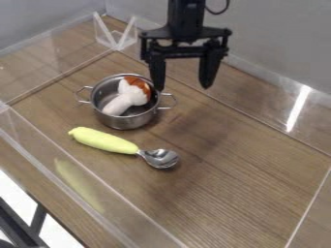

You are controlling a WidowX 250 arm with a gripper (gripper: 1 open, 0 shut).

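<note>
My gripper [183, 70] hangs open at the top centre, above the wooden table and just behind and right of a steel pot [130, 119]. The pot holds a white toy mushroom with an orange-red cap [138, 85]. In front of it lies a spoon with a yellow handle [104, 139] and a metal bowl [161, 158].
A clear plastic bracket [119, 35] sits at the back left. Pale walls bound the table [239, 184] at the back. The right and front of the table are clear.
</note>
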